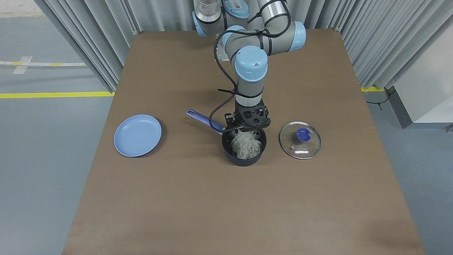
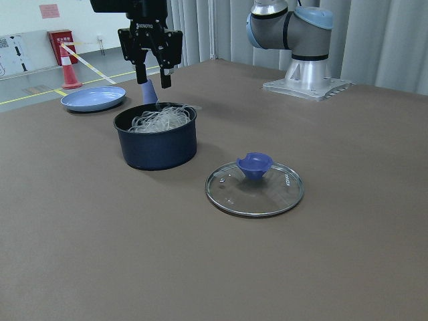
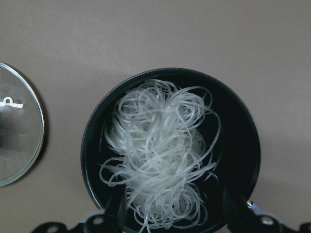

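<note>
A tangle of white noodles (image 1: pixel 246 146) lies inside the dark pot (image 2: pixel 157 148), filling much of its middle in the wrist view (image 3: pixel 158 145). My gripper (image 2: pixel 152 77) hangs just above the pot, its two fingers apart with nothing held between them; in the front view it hides the pot's back rim. The blue pot handle (image 1: pixel 199 117) points to the back left. A glass lid (image 1: pixel 291 142) with a blue knob (image 2: pixel 254 164) lies flat right of the pot, and a blue plate (image 1: pixel 136 135) is empty at the left.
The brown tabletop (image 1: pixel 238 212) is clear in front and behind the lid. The robot's base (image 2: pixel 307 85) stands at the back.
</note>
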